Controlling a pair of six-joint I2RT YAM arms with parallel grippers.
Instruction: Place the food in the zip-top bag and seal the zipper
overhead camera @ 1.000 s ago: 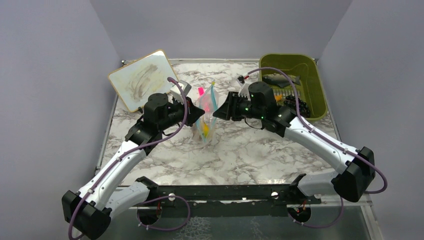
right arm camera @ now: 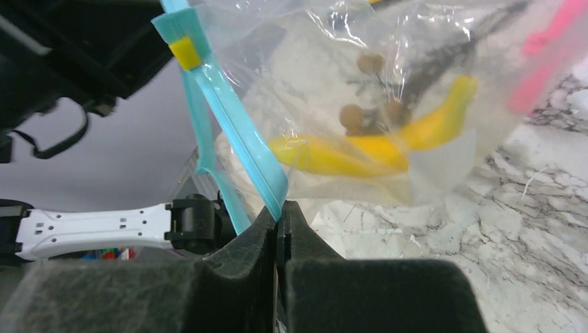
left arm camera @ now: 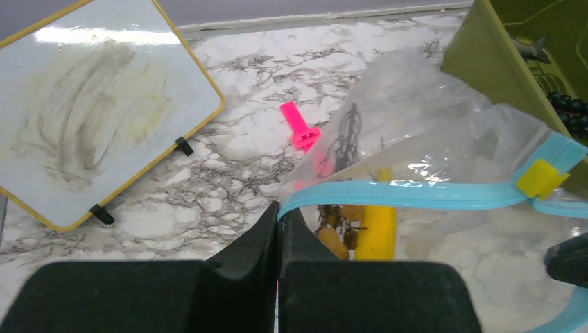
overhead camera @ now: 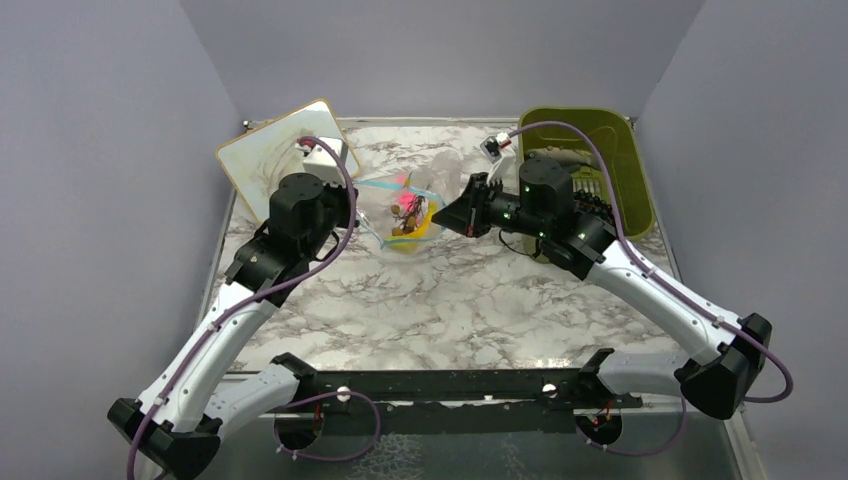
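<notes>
The clear zip bag [overhead camera: 405, 215] is held stretched between both grippers, holding a yellow banana-like item [left arm camera: 374, 236], round brown pieces [left arm camera: 333, 241] and a dark stringy item. My left gripper is shut on the blue zipper strip at one side, its slider end with a yellow tab [left arm camera: 543, 178] off to the right in the left wrist view. My right gripper is shut on the blue strip at the other side. A pink tool [left arm camera: 297, 125] shows behind the bag.
A white board [overhead camera: 275, 160] lies at back left. A green bin [overhead camera: 635, 180] with a fish and dark grapes stands at right, partly behind the right arm. The front of the marble table [overhead camera: 430, 330] is clear.
My left gripper has moved left and my right gripper slightly right, pulling the bag wider; its blue strips now run across between them where they ran front to back.
</notes>
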